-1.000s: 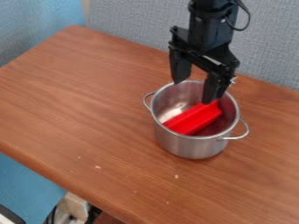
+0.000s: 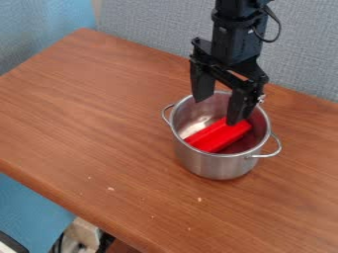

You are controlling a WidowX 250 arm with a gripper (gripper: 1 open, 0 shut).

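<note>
A steel pot (image 2: 218, 163) with two wire handles stands on the wooden table. Inside it lies a red elongated object (image 2: 211, 136). My black gripper (image 2: 219, 104) is open over the pot, its fingers reaching down to about rim level. The red object's far end is partly hidden behind a finger.
The wooden table (image 2: 79, 119) is clear to the left and in front of the pot. A grey panel stands along the back, and the table's near-left edge drops to a blue surface.
My gripper has shifted very slightly downward over the pot. The pot appears in the same place.
</note>
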